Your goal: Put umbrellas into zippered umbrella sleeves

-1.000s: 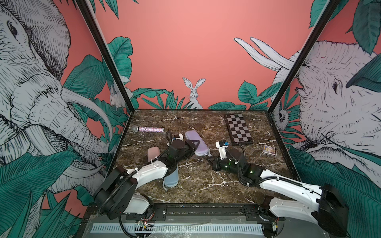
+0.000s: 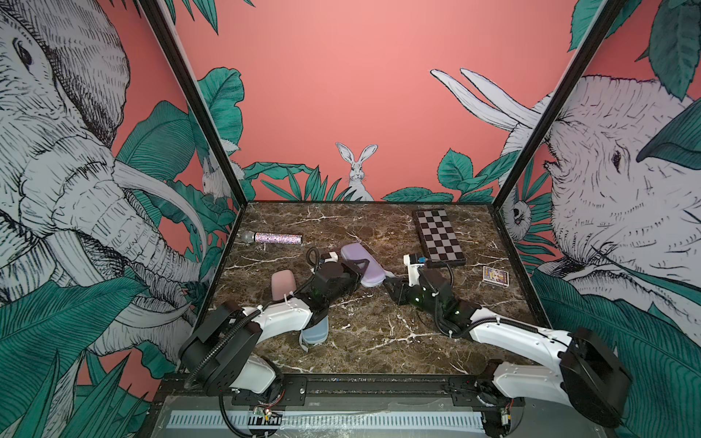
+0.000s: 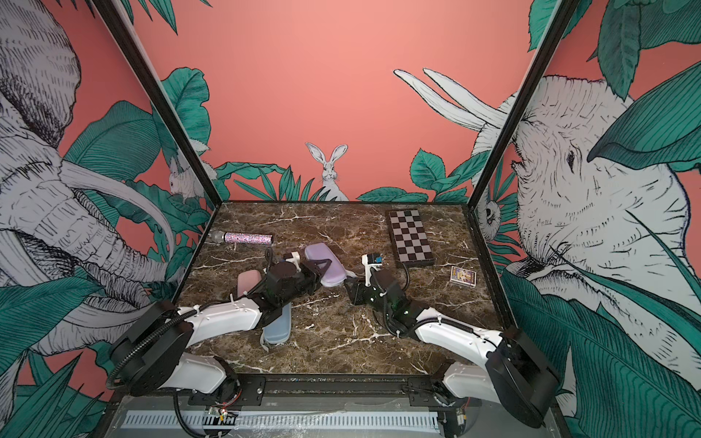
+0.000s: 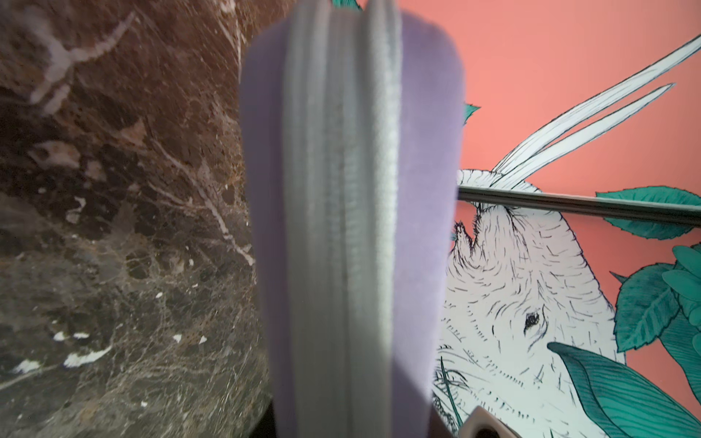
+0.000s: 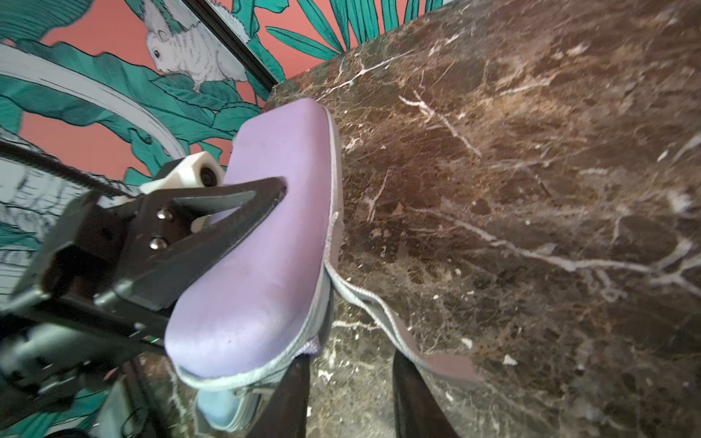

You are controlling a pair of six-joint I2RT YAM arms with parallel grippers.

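A purple zippered sleeve (image 2: 363, 264) is held over the middle of the table, my left gripper (image 2: 360, 268) shut on it. In the right wrist view one black left finger (image 5: 244, 211) presses its purple side. The sleeve's pale zipper (image 4: 336, 219) runs lengthwise, its seam looking closed. From the near end hangs a light fabric strap (image 5: 383, 315). My right gripper is just below that end, its fingers apart, with the strap passing close by; whether any of it lies between them is unclear. A pink sleeve (image 2: 283, 281) and a blue one (image 2: 315, 333) rest partly behind the left arm.
A glittery pink cylinder (image 2: 277, 238) with a grey end lies back left. The checkered board (image 2: 440, 238) stands back right, and a small card box (image 2: 495, 276) lies at the right. Bare marble tabletop (image 2: 409, 350) stretches along the front.
Over the last second my right gripper has shifted slightly about the sleeve's near end. The purple sleeve and left gripper have moved only a little.
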